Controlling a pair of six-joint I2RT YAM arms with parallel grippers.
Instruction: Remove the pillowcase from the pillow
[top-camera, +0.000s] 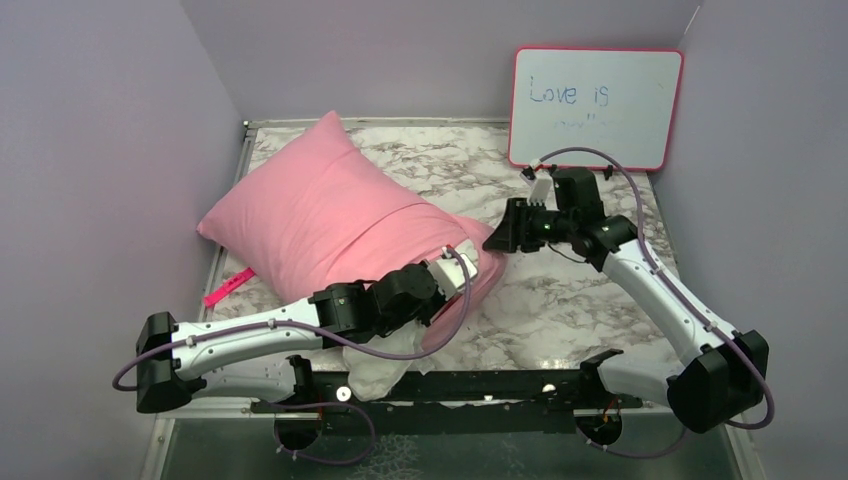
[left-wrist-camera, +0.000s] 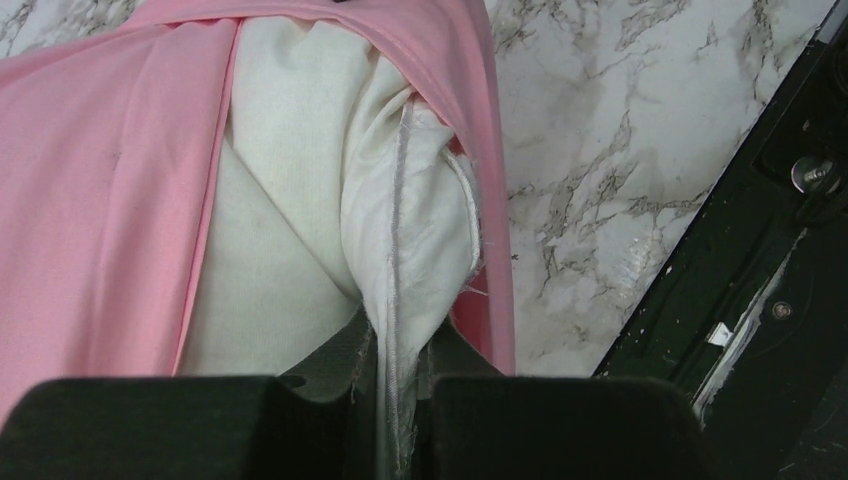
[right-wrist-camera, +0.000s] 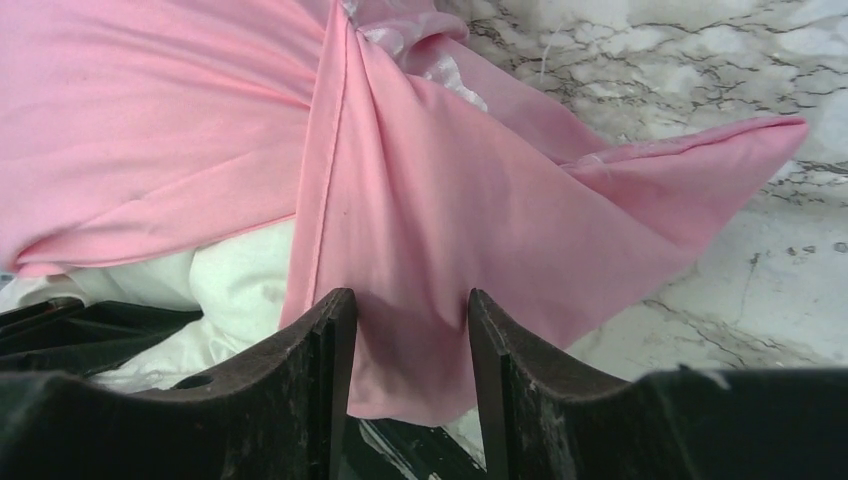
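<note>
A pink pillowcase (top-camera: 320, 200) covers most of the pillow, which lies slanting on the left half of the table. Its open end gapes at the lower right, where the white pillow (left-wrist-camera: 285, 240) shows. My left gripper is shut on a gathered, seamed fold of the white pillow fabric, seen in the left wrist view. In the right wrist view my right gripper is part open above the loose pink flap (right-wrist-camera: 450, 200) of the case; the cloth shows in the gap, and the fingers are not closed on it.
A whiteboard (top-camera: 597, 105) stands at the back right. A pink tag (top-camera: 229, 287) lies at the left edge. The marble tabletop (top-camera: 540, 310) is bare on the right. The dark front rail (top-camera: 480, 385) runs along the near edge.
</note>
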